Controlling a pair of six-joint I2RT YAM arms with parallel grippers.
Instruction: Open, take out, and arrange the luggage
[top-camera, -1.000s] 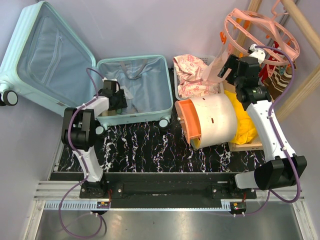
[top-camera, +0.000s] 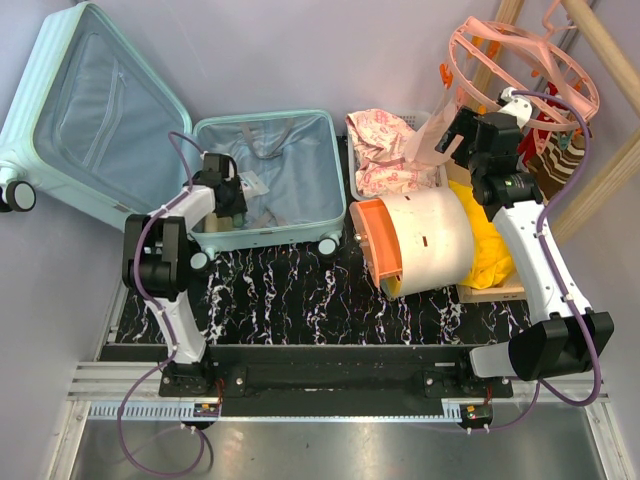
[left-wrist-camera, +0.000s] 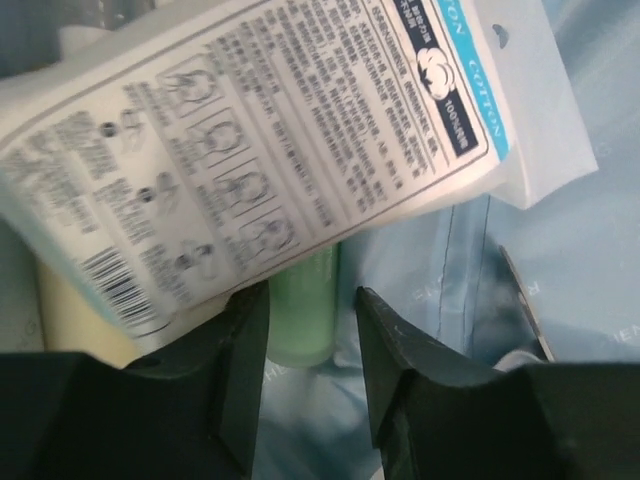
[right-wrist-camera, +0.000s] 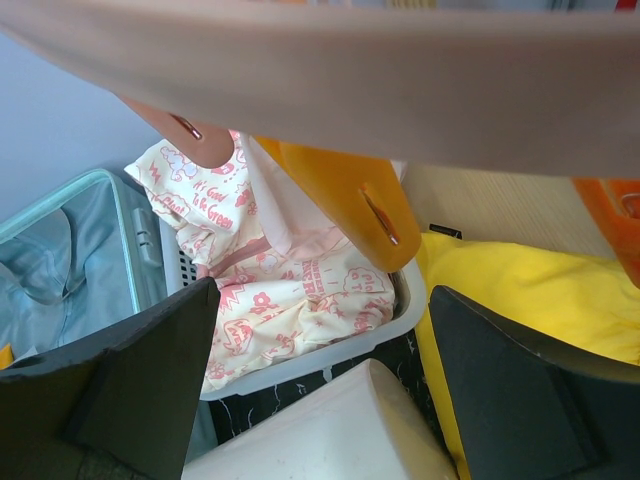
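Note:
The light-blue suitcase (top-camera: 295, 175) lies open, its lid (top-camera: 95, 115) tipped back at the left. My left gripper (top-camera: 228, 200) is down in its left part, part open. In the left wrist view a printed cotton package (left-wrist-camera: 270, 130) lies above a green bottle-like item (left-wrist-camera: 305, 310), which is at the fingertips of my left gripper; whether it is held I cannot tell. A cream item (left-wrist-camera: 80, 320) lies beside it. My right gripper (top-camera: 463, 135) stands open by the pink hanging rack (top-camera: 575, 85), nothing visible between its fingers.
A basket of pink printed cloth (top-camera: 380, 150), a white drum-shaped box (top-camera: 435, 240) with orange inside, and a wooden box with yellow fabric (top-camera: 485, 240) stand to the right. The marble counter's front is clear between suitcase and drum.
My left gripper has shifted slightly in the suitcase, and more of the package beside it shows. The right arm has not moved.

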